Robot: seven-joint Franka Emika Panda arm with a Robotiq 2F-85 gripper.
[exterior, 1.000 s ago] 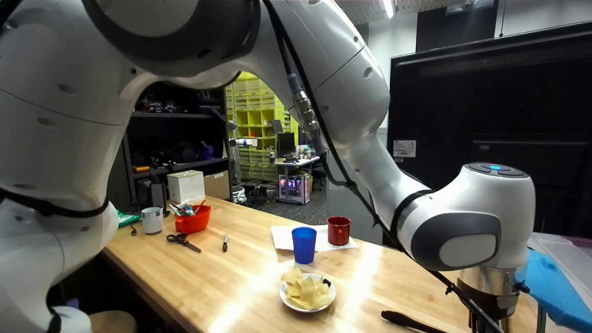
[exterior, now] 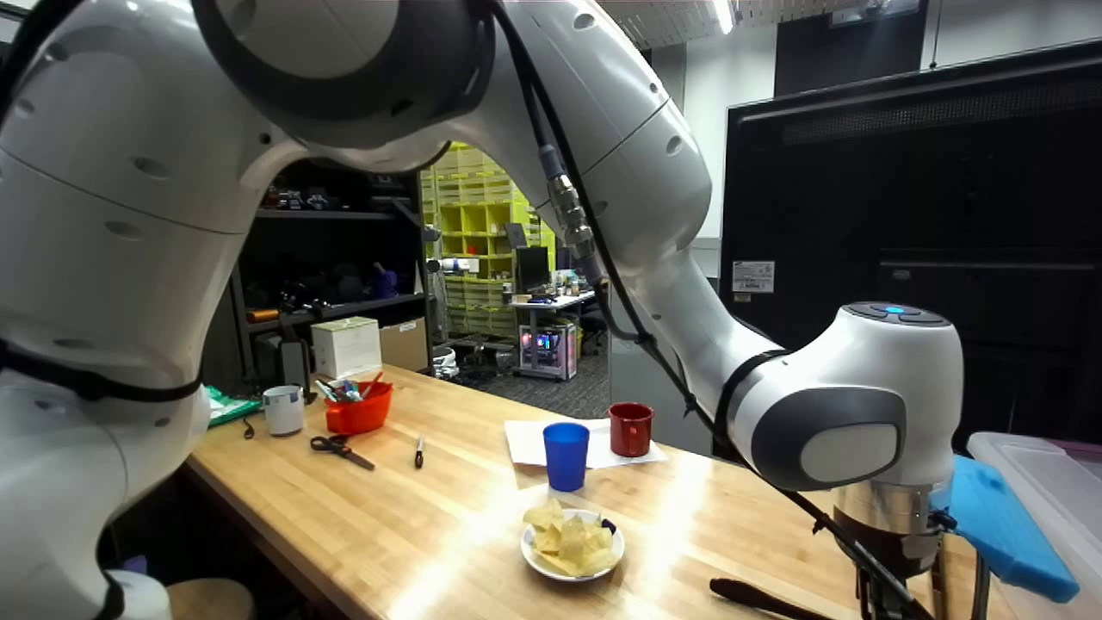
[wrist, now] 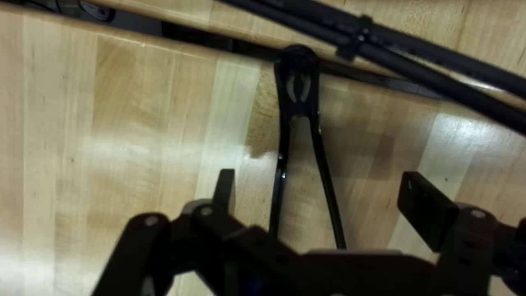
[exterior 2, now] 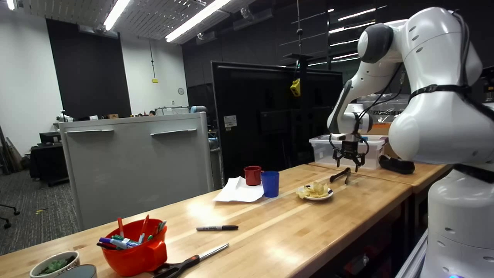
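Below my gripper lies a pair of black tongs [wrist: 328, 177] on the wooden table, spread in a narrow V. Their joined end touches the gap between two tabletops in the wrist view. The gripper is open, its fingers wide apart on either side of the tongs, with nothing held. In the second exterior view the gripper [exterior 2: 348, 162] hangs just above the tongs [exterior 2: 341, 175]. Only one tong arm [exterior: 759, 598] shows clearly in the first exterior view, where the fingertips are cut off.
A plate of chips [exterior 2: 315, 190] sits close to the tongs. Further along stand a blue cup [exterior 2: 270, 183] and a red mug [exterior 2: 252, 175] by white paper [exterior 2: 238, 190]. A clear plastic bin [exterior 2: 319, 147] is behind the gripper; a black shoe-like object [exterior 2: 396, 164] lies beside it.
The arm's wrist and gripper have shifted left in the first exterior view, closer to the tongs. The tongs, plate, cup and mug have not moved.
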